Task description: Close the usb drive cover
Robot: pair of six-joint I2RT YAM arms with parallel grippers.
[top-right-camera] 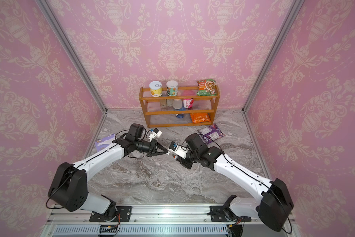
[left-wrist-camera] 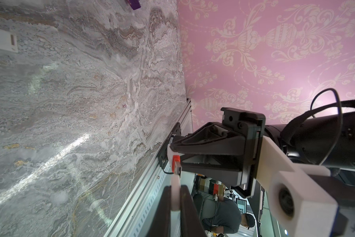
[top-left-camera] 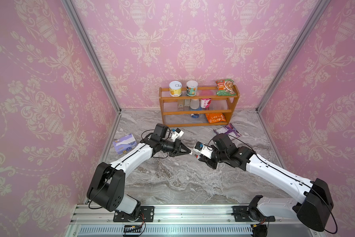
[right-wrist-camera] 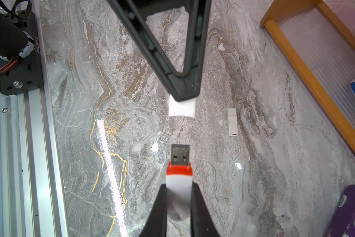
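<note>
My right gripper [top-left-camera: 198, 156] is shut on a usb drive with a red band [right-wrist-camera: 179, 169], whose silver metal plug [right-wrist-camera: 180, 154] stands exposed, pointing toward my left gripper [top-left-camera: 190, 152]. The left gripper is shut on a small white piece, likely the cap [right-wrist-camera: 181, 105], facing the plug, a short gap apart in the right wrist view. A pale flat piece [right-wrist-camera: 232, 121] lies on the marble table below them.
A wooden shelf [top-left-camera: 195, 124] with cans and bags stands at the back. A purple bag [top-right-camera: 211, 133] lies right of centre, a lilac box [top-left-camera: 124, 143] at the left. The front of the table [top-left-camera: 173, 185] is clear.
</note>
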